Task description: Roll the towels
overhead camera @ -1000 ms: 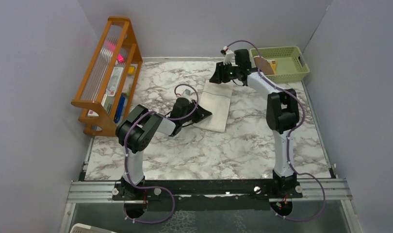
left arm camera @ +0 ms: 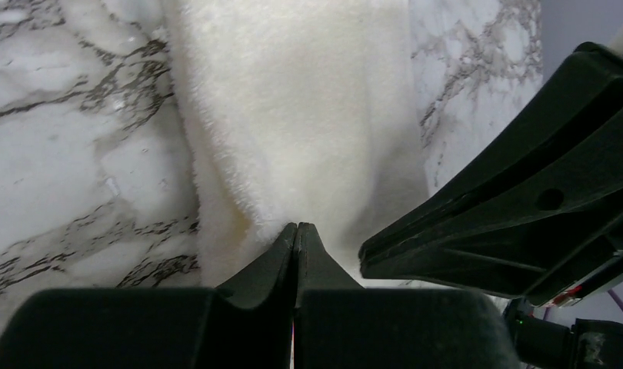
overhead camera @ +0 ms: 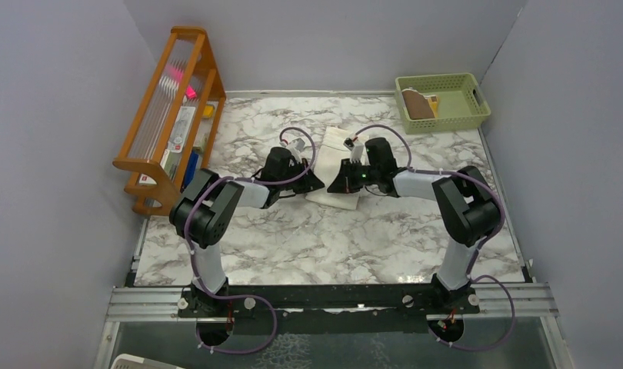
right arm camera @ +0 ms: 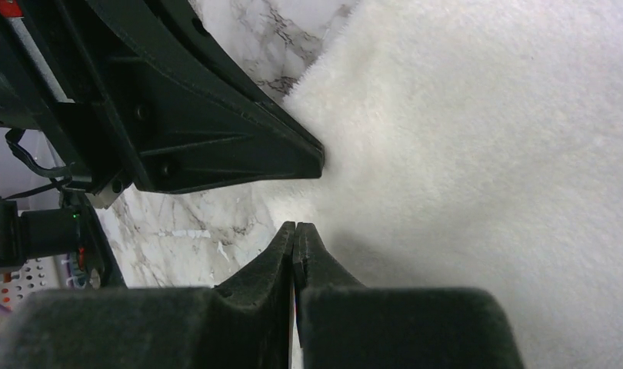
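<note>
A white fluffy towel (overhead camera: 337,197) lies flat on the marble table, with a folded band at its far end. My left gripper (overhead camera: 318,184) is at the towel's left edge; in the left wrist view its shut tips (left arm camera: 297,229) press low at the fluffy edge, with no object clearly between them. My right gripper (overhead camera: 333,187) is over the towel's lower middle, close beside the left one; in the right wrist view its shut tips (right arm camera: 295,229) are at the towel, nothing visible between them.
A wooden rack (overhead camera: 164,173) with various items stands at the left, a green basket (overhead camera: 454,115) with items at the back right. The front and right of the marble table (overhead camera: 308,254) are clear.
My right gripper has come down from the towel's far end to its lower middle, beside the left. The left gripper moved slightly to the left. The towel looks largely unchanged.
</note>
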